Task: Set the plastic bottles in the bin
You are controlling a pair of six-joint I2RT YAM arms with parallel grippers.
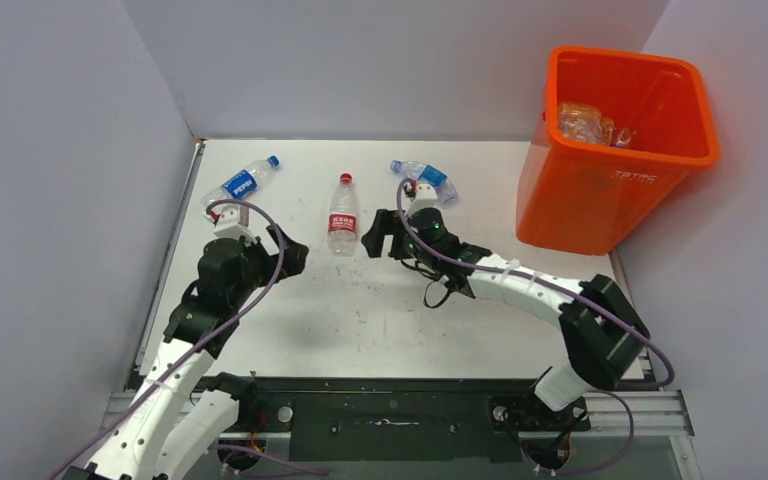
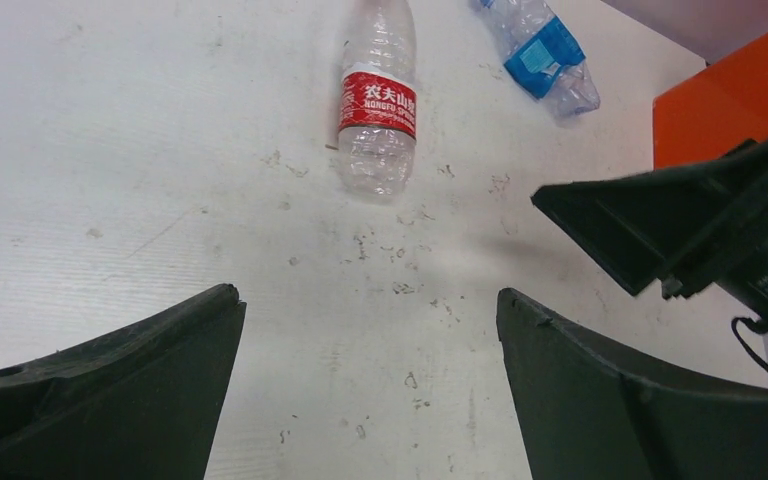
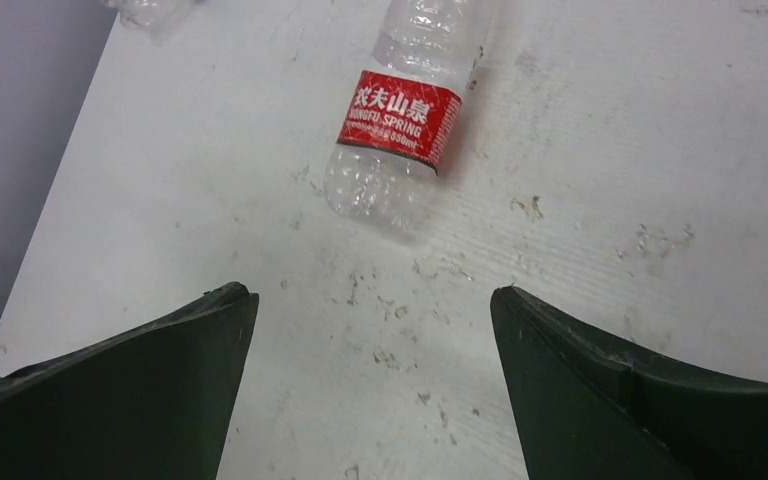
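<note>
A clear bottle with red label and cap (image 1: 343, 215) lies in the middle of the white table, also in the left wrist view (image 2: 377, 110) and right wrist view (image 3: 395, 120). My right gripper (image 1: 380, 235) is open just right of its bottom end, not touching it. My left gripper (image 1: 285, 250) is open and empty, left and nearer. A blue-capped bottle (image 1: 244, 183) lies back left, partly behind the left arm; a crumpled blue-label bottle (image 1: 425, 178) lies behind my right gripper. The orange bin (image 1: 610, 200) at the right holds some bottles.
Walls (image 1: 380, 70) border the table at back and sides. The table's near middle (image 1: 350, 330) is clear. Purple cables run over both arms.
</note>
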